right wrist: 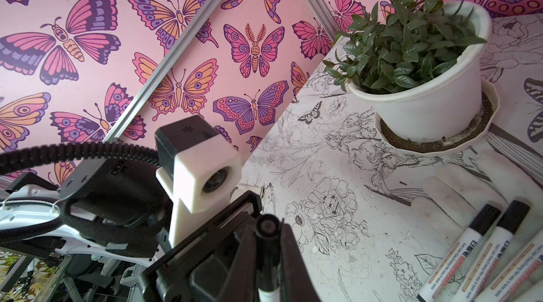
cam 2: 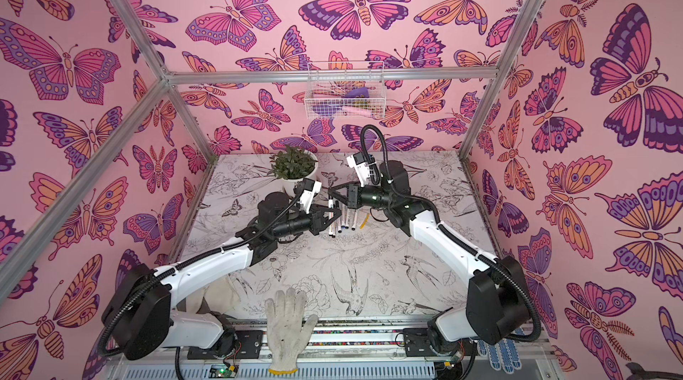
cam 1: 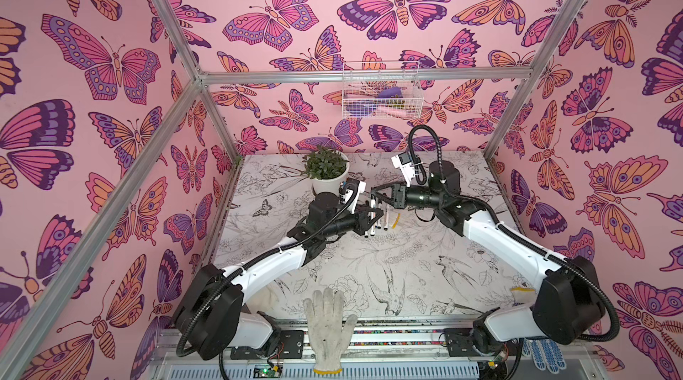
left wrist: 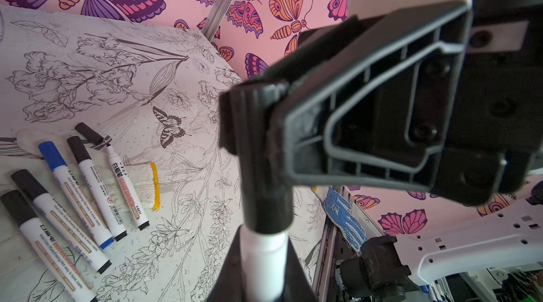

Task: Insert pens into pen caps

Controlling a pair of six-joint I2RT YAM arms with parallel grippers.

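Observation:
My left gripper is shut on a white-barrelled marker (left wrist: 263, 259), held upright above the table. A black cap (left wrist: 265, 205) sits at the top of that barrel in the left wrist view, with no clear gap where they meet. My right gripper has its fingers on both sides of the cap, whose round end (right wrist: 268, 226) faces its camera. Whether those fingers press on it is hard to tell. On the table lie several capped markers, among them a blue-capped one (left wrist: 73, 189). An uncapped marker (left wrist: 127, 186) lies beside a loose black cap (left wrist: 88, 132).
A potted plant (right wrist: 418, 104) on a saucer stands behind the left arm. Pale gloves lie under the loose markers, and another glove (cam 1: 328, 330) is at the front edge. The front part of the table (cam 1: 412, 273) is bare except for gloves.

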